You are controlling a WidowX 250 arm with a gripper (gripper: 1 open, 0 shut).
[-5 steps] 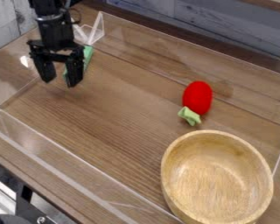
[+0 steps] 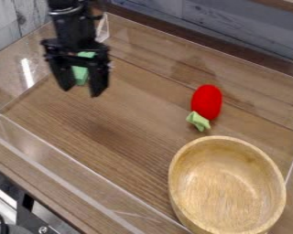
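Observation:
My black gripper (image 2: 77, 75) hangs at the upper left of the wooden table, blurred by motion, over a small green object (image 2: 81, 66) that it partly covers. Whether the fingers are open or shut, or hold anything, I cannot tell. A red oval object (image 2: 207, 101) with a pale green top (image 2: 198, 121) lies right of centre.
A large pale wooden bowl (image 2: 227, 212) fills the lower right. The middle of the table (image 2: 124, 137) is bare. A wall stands at the upper left, and dark cables show at the bottom left edge.
My gripper has shifted slightly to the right over the last second and is now blurred. The red object and the bowl stay in place.

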